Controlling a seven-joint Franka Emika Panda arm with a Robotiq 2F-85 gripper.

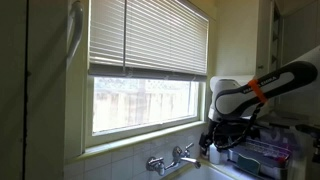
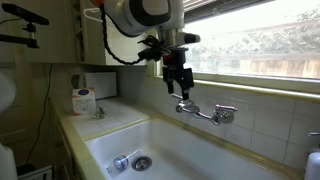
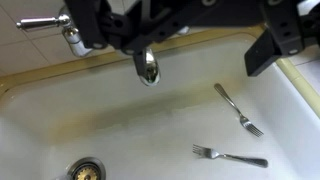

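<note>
My gripper [image 2: 176, 80] hangs open above the white sink [image 2: 195, 150], close to the wall-mounted faucet. In the wrist view, its dark fingers [image 3: 274, 42] stand wide apart at the top. Two metal forks lie on the sink floor, clear of the fingers: one fork [image 3: 237, 108] slants down to the right, and the other fork [image 3: 230, 156] lies nearer the bottom edge. No object shows between the fingers. Neither fork can be made out in the exterior views.
The faucet spout [image 3: 150, 68] and a handle [image 2: 224, 114] jut from the tiled wall. A small shiny object [image 2: 121, 163] sits beside the drain [image 2: 143, 163]. A dish rack [image 1: 259, 157] stands near the arm, and a box [image 2: 84, 102] is on the counter.
</note>
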